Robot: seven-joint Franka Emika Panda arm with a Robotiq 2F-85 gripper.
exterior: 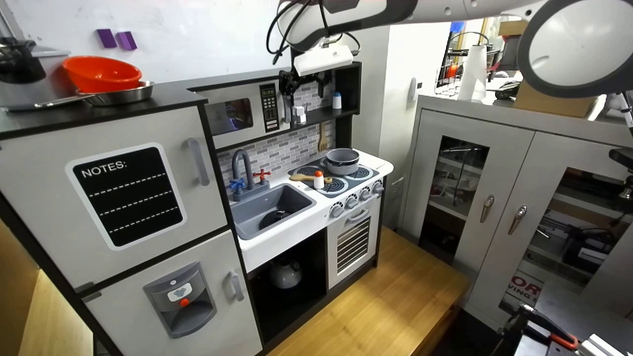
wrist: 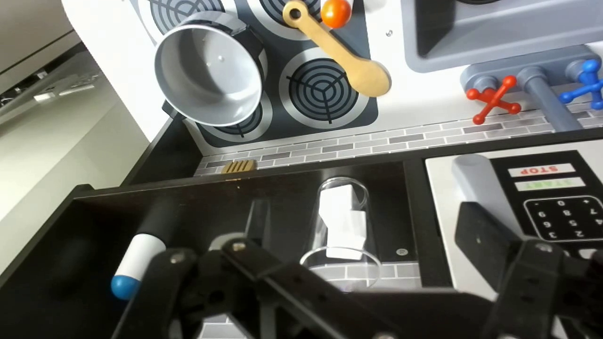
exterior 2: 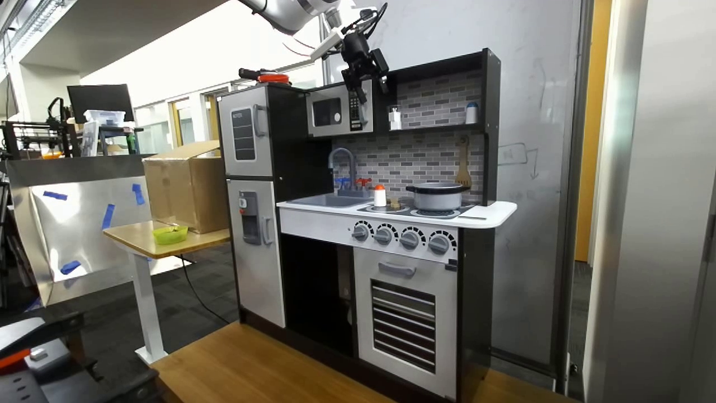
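Note:
My gripper stands open above the upper shelf of the toy kitchen, its fingers spread wide with nothing held. Between and beyond the fingers in the wrist view, a clear glass [wrist: 339,226] holding white blocks rests on the shelf. One finger [wrist: 486,243] is in front of the microwave's edge, near its grey handle [wrist: 486,186]. The other finger [wrist: 258,222] is over the shelf, left of the glass. A white shaker with a blue top [wrist: 135,262] sits farther left on the shelf. Exterior view 2 shows the gripper [exterior 2: 373,94] beside the microwave.
Below, the stove holds a grey pot [wrist: 209,73], a wooden spoon [wrist: 345,53] and an orange-topped shaker [wrist: 336,12]. The faucet and its red knob [wrist: 493,100] stand by the sink [exterior: 279,207]. The shelf unit's dark side wall [exterior 2: 491,127] bounds the right. Orange bowl [exterior: 102,73] on the fridge.

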